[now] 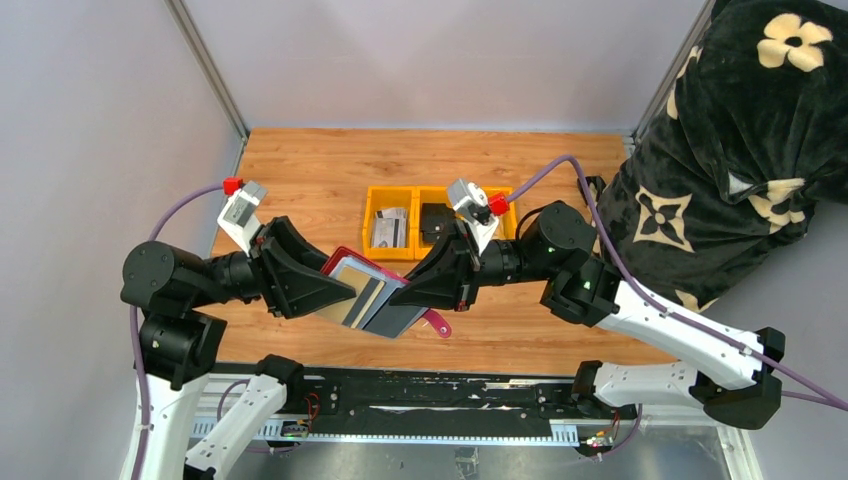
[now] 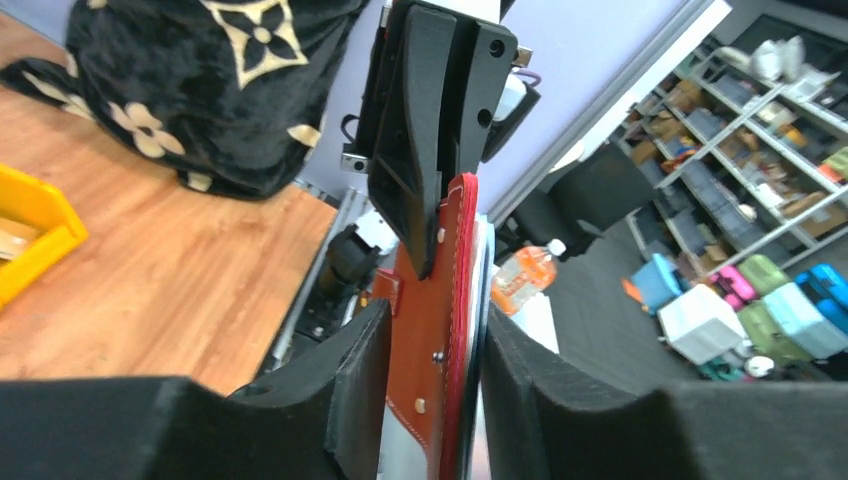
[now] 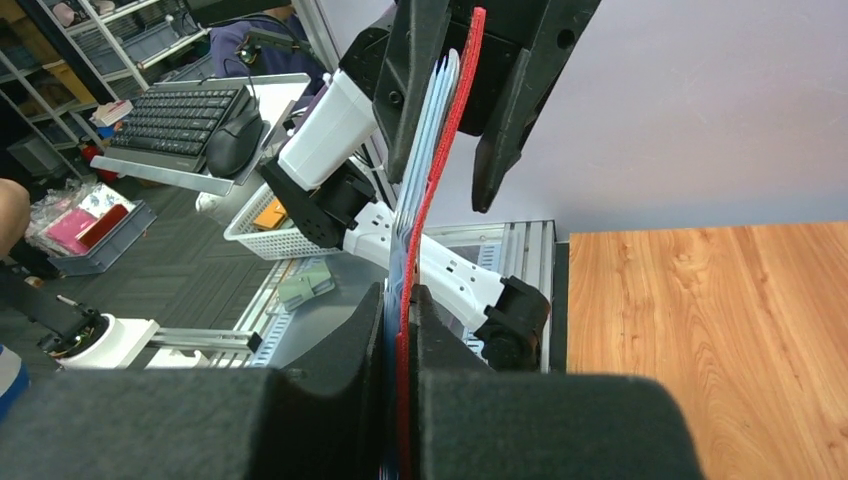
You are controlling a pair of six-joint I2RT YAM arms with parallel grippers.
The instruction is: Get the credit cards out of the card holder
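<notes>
The red card holder (image 1: 341, 257), with several grey and cream cards (image 1: 364, 300), is held up between the two grippers above the table. My right gripper (image 1: 410, 290) is shut on it; the right wrist view shows its red edge (image 3: 436, 170) and stacked pale card edges (image 3: 420, 150) between the fingers. My left gripper (image 1: 335, 285) is at the holder's left side, its fingers partly apart around it; whether they touch it I cannot tell. In the left wrist view the holder's reddish face (image 2: 420, 320) stands upright.
A yellow divided bin (image 1: 374, 195) holding small items sits at the back middle of the wooden table (image 1: 300, 170). A dark patterned plush cloth (image 1: 650, 200) lies at the right. The table's left part is clear.
</notes>
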